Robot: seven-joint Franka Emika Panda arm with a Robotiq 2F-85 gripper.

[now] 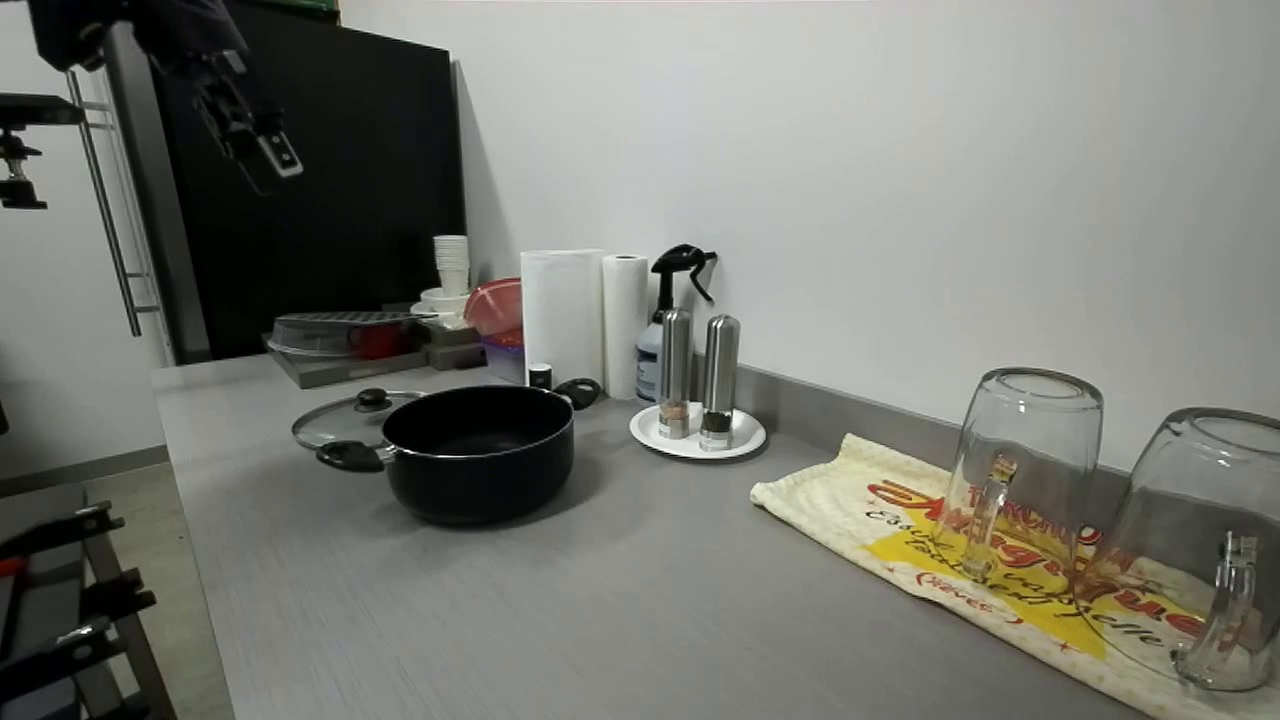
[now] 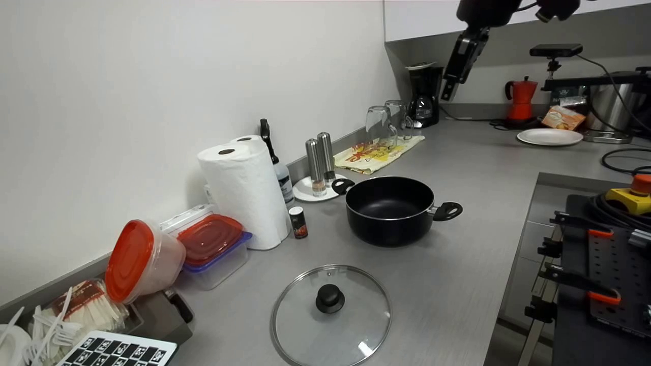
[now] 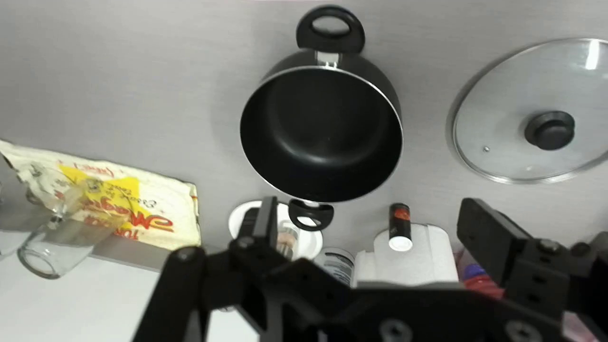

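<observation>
My gripper is open, its two dark fingers wide apart with nothing held between them. It hangs high above the counter, at the upper left of exterior view 1 and the upper right of exterior view 2. A black two-handled pot [image 2: 390, 210] stands uncovered on the counter, and its inside looks empty in the wrist view. The glass lid [image 2: 332, 314], with a black knob, lies flat on the counter apart from the pot. A small black shaker with a white cap [image 2: 298, 222] stands in front of the paper towel rolls [image 2: 244, 189].
Two metal mills [image 1: 720, 378] stand on a white plate [image 1: 699, 454] by the wall. Upside-down glass mugs [image 1: 1020, 468] rest on a printed cloth [image 1: 828, 490]. Lidded plastic containers [image 2: 143, 262] crowd the wall side. The counter's front middle [image 1: 480, 624] is bare.
</observation>
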